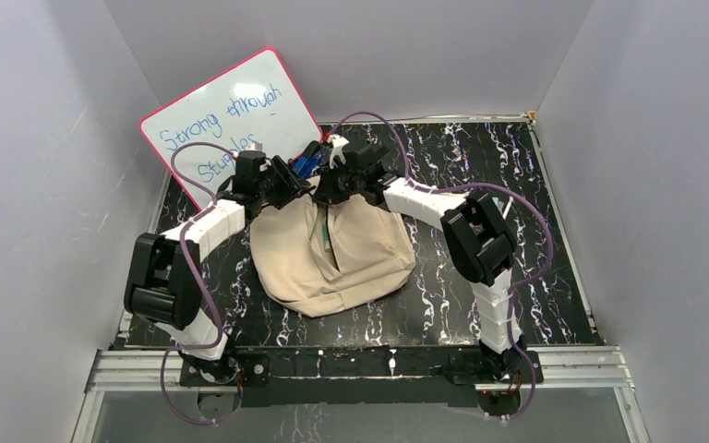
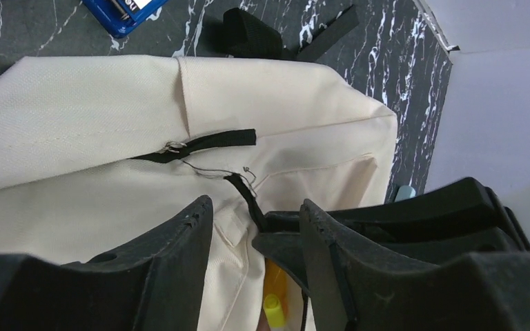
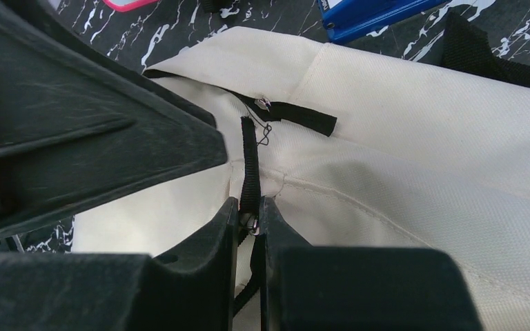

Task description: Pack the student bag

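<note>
A cream cloth bag (image 1: 369, 254) lies on the dark marbled table, its mouth partly open along the middle. Inside the gap an orange item with a yellow tip (image 2: 274, 307) shows. My right gripper is shut on the bag's black zipper pull (image 3: 250, 162), by its metal slider. A second black zipper tab (image 2: 222, 138) lies loose on the cloth near the top edge. Close beside the right gripper, my left gripper stands open above the bag, the right gripper's tip and the black pull showing between its fingers.
A whiteboard with a red frame (image 1: 212, 115) leans at the back left. A blue item (image 1: 305, 164) lies behind the bag, next to a black strap (image 2: 252, 34). The table right of the bag is mostly clear.
</note>
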